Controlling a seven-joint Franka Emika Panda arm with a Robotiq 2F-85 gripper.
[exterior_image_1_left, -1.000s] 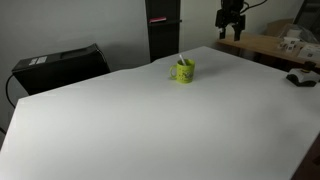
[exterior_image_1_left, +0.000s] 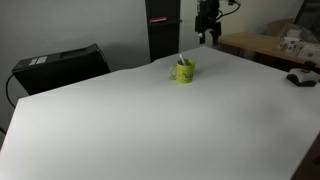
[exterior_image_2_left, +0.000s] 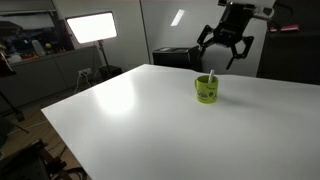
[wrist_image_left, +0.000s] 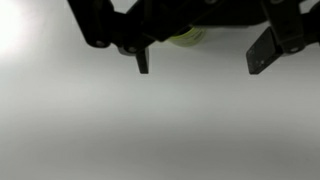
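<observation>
A yellow-green mug (exterior_image_1_left: 185, 72) stands upright on the white table, with a pale stick-like item (exterior_image_2_left: 211, 76) leaning out of its top. Above and close to the mug, in exterior view 2, my gripper (exterior_image_2_left: 216, 62) hangs with its fingers pointing down. In the wrist view the gripper is open, its two dark fingers wide apart with nothing between them. Part of the mug (wrist_image_left: 188, 38) peeks out under the gripper body there; the rest of it is hidden.
The white table (exterior_image_1_left: 140, 130) is bare around the mug and towards the front. A black case-like box (exterior_image_1_left: 62, 70) sits at the far left edge. At the right lie a dark object (exterior_image_1_left: 302, 78) and a wooden surface (exterior_image_1_left: 262, 45) holding several cups.
Across exterior view 1, my gripper has moved left and slightly lower, coming nearer to the mug. The mug has stayed in place.
</observation>
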